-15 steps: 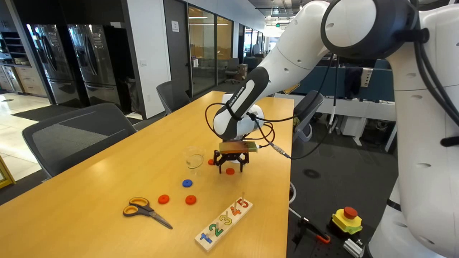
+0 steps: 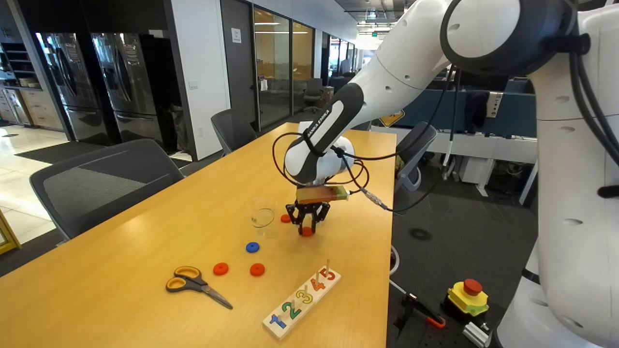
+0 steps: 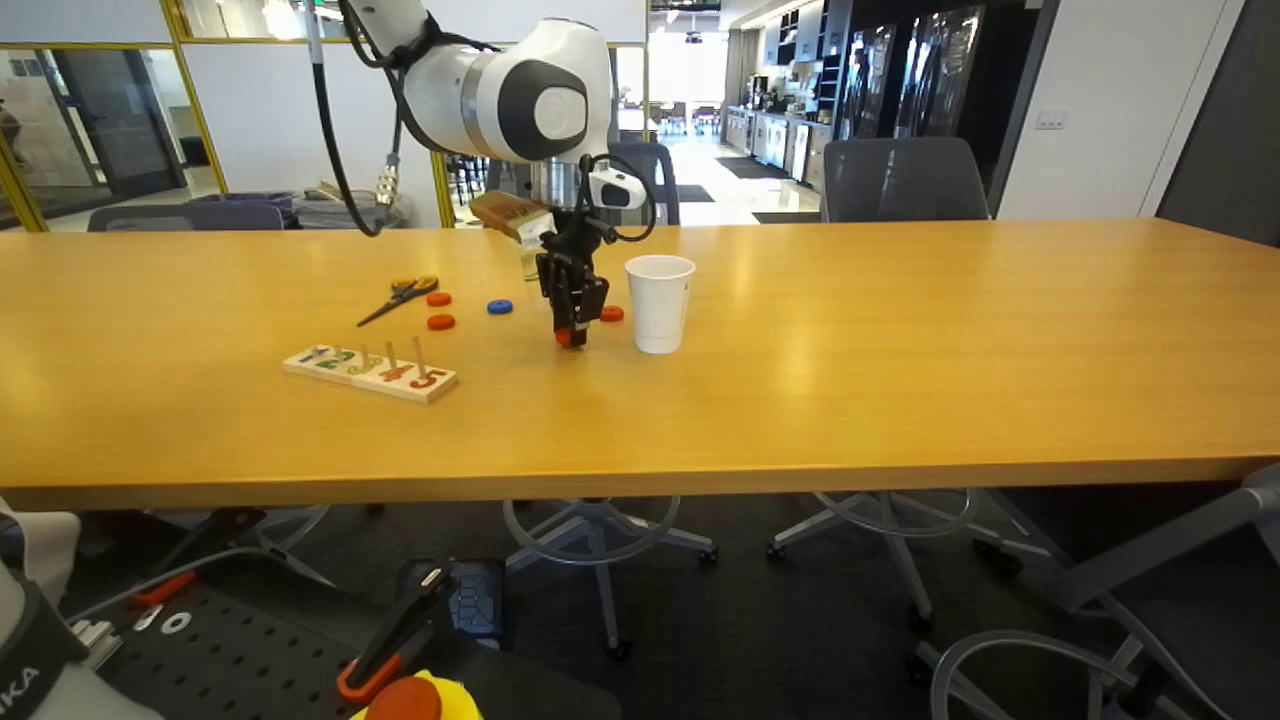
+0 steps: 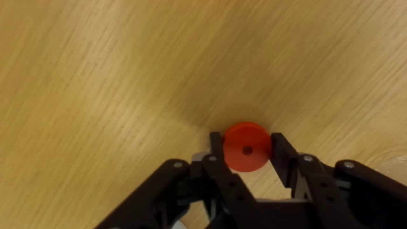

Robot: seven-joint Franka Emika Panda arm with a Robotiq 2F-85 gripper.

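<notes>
My gripper is shut on a red ring (image 4: 244, 162), whose small centre hole shows in the wrist view; a finger presses on either side of it. In exterior view 1 the gripper (image 2: 305, 231) points down at the tabletop, the ring low between its fingers. A wooden peg board (image 2: 302, 301) numbered 1 to 5 lies nearer the front, its pegs bare. Two more red rings lie left of the board. A further red ring (image 2: 285, 218) and a blue ring (image 2: 252, 247) rest loose on the table.
A clear cup (image 2: 262, 217) stands left of the gripper, and a white cup (image 3: 659, 306) stands close to its right in exterior view 2. Orange-handled scissors (image 2: 197, 284) lie at the left. Much of the table (image 3: 960, 360) is bare.
A second ago the gripper was open around the red ring; its fingers have come together on it. The gripper sits slightly lower and the ring has shifted a little left.
</notes>
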